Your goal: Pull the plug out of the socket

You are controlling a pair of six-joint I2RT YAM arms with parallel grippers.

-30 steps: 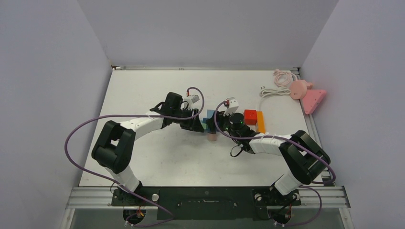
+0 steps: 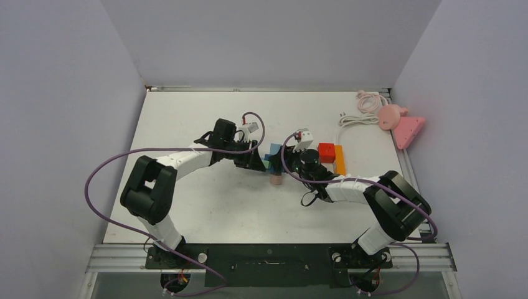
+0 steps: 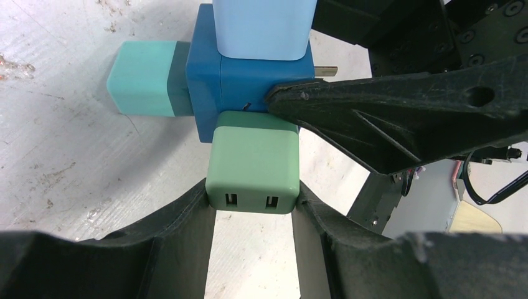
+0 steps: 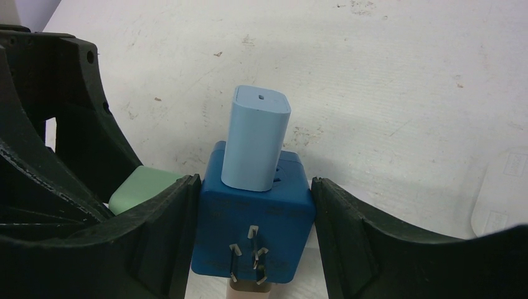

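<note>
A blue cube socket (image 4: 252,224) carries several plugs: a light blue one (image 3: 261,28) on top, a teal one (image 3: 140,78) on a side, and a pale green one (image 3: 252,162) with two slots on another side. My left gripper is shut on the green plug, which still touches the blue cube. My right gripper is shut on the blue cube, its black finger crossing the cube's face in the left wrist view. A pinkish piece (image 4: 248,291) shows below the cube.
At the right of the table lie a red block (image 2: 326,151), an orange bar (image 2: 339,161), coiled white cables (image 2: 364,119) and pink pieces (image 2: 408,129). The table's left and back parts (image 2: 187,112) are clear.
Both arms have shifted very slightly in the top view; the blue cube and plugs stay about where they were between the grippers.
</note>
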